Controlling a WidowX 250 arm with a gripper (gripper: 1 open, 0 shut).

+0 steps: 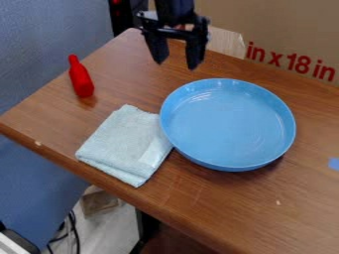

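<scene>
The black gripper (175, 53) hangs at the top centre, above the back of the wooden table, with its two fingers spread apart and nothing seen between them. Below it and to the right, a round light-blue plate (228, 124) rests on the table. A folded pale blue cloth (123, 147) lies at the front left, beside the plate. A red bottle (79, 76) is at the left side of the table.
A cardboard box (284, 40) with red lettering stands behind the table. The table (284, 203) is bare at the front right, with a small blue patch at the right edge. The table's left edge borders a blue padded surface.
</scene>
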